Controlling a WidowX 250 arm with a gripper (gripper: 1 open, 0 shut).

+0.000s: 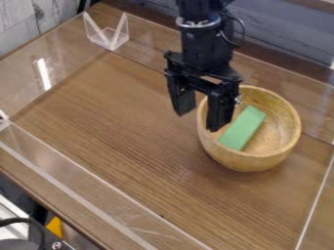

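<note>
My black gripper (198,105) points down over the left rim of a round tan bowl (279,136) on the right of the camera view, its fingers open, with nothing seen held. A green block (240,131) lies inside the bowl, to the right of and below the gripper.
The wooden table (104,137) is clear across the middle and front left. A clear plastic container (107,31) stands at the back left. Dark cables lie at the lower left corner.
</note>
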